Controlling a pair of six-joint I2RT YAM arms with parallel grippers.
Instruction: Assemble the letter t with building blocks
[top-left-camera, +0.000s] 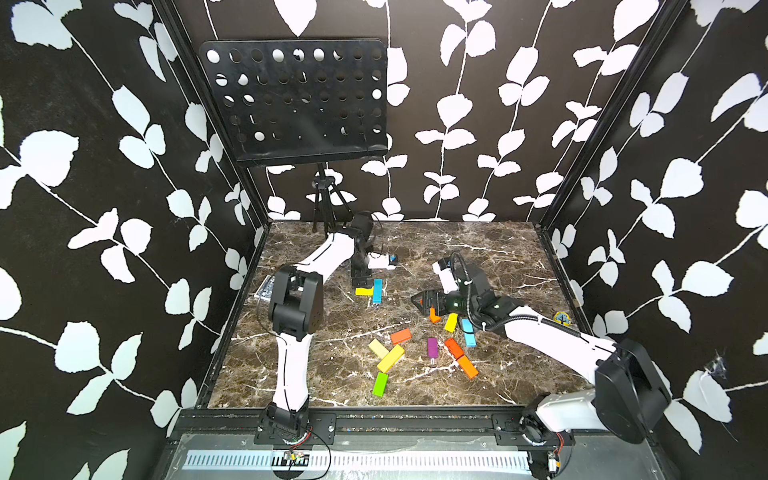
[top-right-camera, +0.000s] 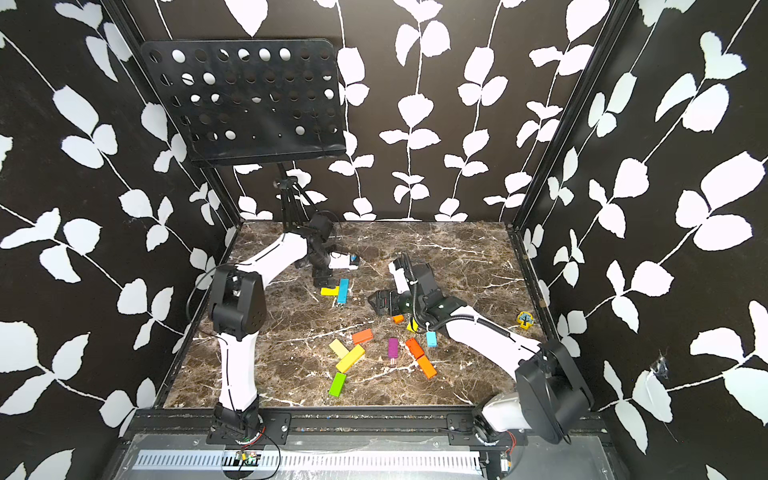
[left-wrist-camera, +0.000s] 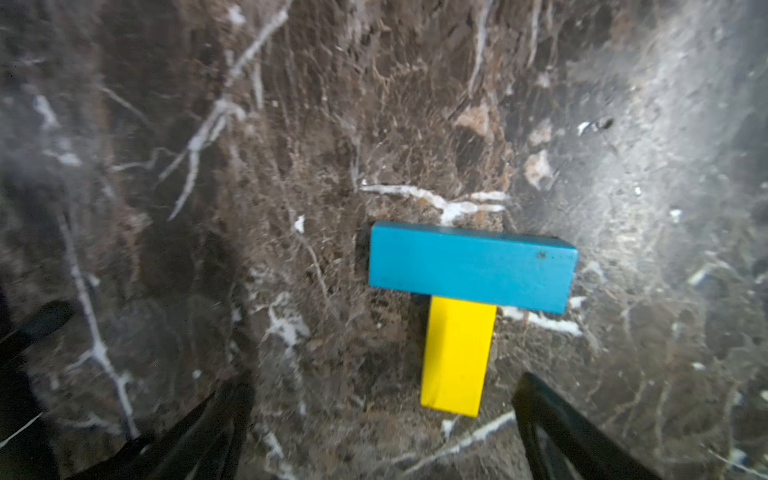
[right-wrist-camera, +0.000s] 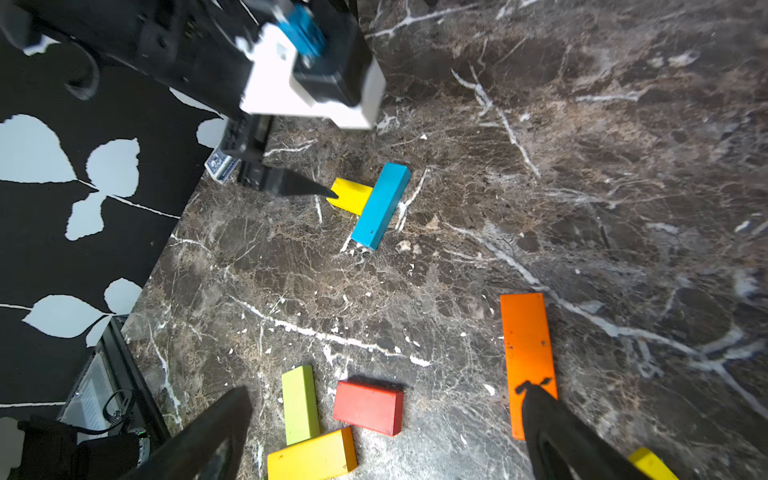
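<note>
A yellow block (left-wrist-camera: 456, 356) and a blue block (left-wrist-camera: 470, 264) lie on the marble surface in a T shape, the blue crossing the yellow's end. Above them hangs my left gripper, open and empty, its fingers apart beside the yellow block's free end. My right gripper stands open and empty to the right of the pair, over the loose blocks; an orange block (right-wrist-camera: 525, 344) lies below it, partly behind the tip of its right finger in the right wrist view but on the table.
Loose blocks lie toward the front: red (right-wrist-camera: 368, 408), green (top-left-camera: 380, 384), purple (top-left-camera: 433, 347), light blue (top-left-camera: 469, 337), several yellow and orange ones. A black stand (top-left-camera: 324, 188) is at the back left. The back right of the table is clear.
</note>
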